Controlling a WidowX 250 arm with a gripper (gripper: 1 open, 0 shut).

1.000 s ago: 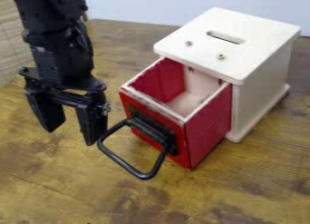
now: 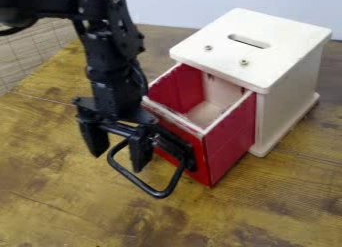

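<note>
A white wooden box (image 2: 271,49) with a slot and two screws on top has a red drawer (image 2: 227,142) pulled out toward the front, its inside visible and empty. A black looped handle (image 2: 158,191) sticks out low from the drawer's front. My black gripper (image 2: 118,141) is at the left of the drawer front, over the handle's far left part, its fingers apart with the left one clear of the handle.
The wooden table (image 2: 67,201) is clear at the front and left. A woven mat (image 2: 30,61) lies at the back left, and a pale wall stands behind.
My gripper has moved right toward the drawer's handle from its place at the left, and its upper arm leans more. The box and drawer look unmoved.
</note>
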